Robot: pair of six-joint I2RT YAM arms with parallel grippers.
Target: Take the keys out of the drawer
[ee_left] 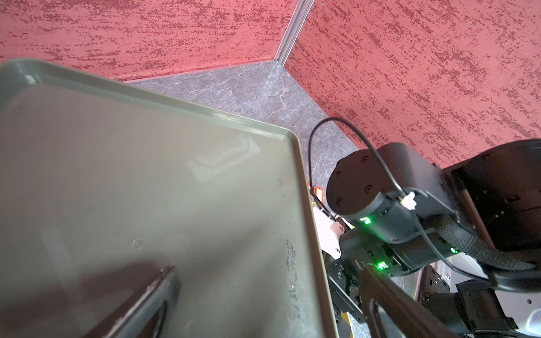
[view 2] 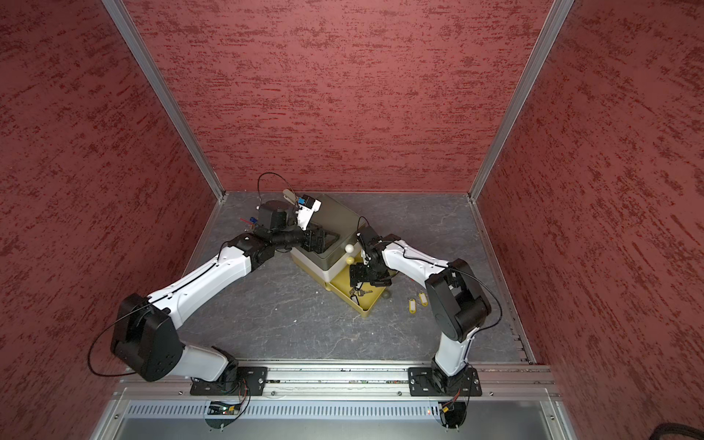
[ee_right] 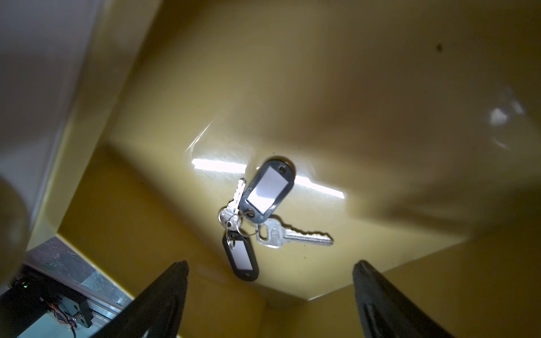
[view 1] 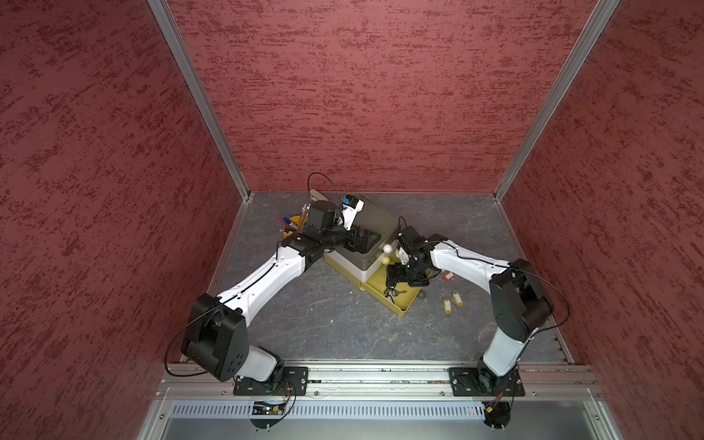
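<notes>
The yellow drawer [view 1: 407,299] stands pulled out from under the grey-lidded box [view 1: 382,212]. On its floor lies a bunch of keys [ee_right: 274,233], two silver keys on rings with two dark tags [ee_right: 267,191], near one corner in the right wrist view. Over the drawer hangs my right gripper, open, with its fingers apart and nothing gripped; the keys lie below and clear of them. My left gripper [view 1: 360,239] rests open at the box's grey lid [ee_left: 236,225], its two fingers wide apart and empty.
Two round knobs [view 1: 386,254] stick out from the box front beside the right gripper. Small yellow-and-white items [view 1: 452,302] and a red one [view 1: 448,275] lie to the right. A yellow cup with pens [view 1: 291,225] stands left. Table in front is clear.
</notes>
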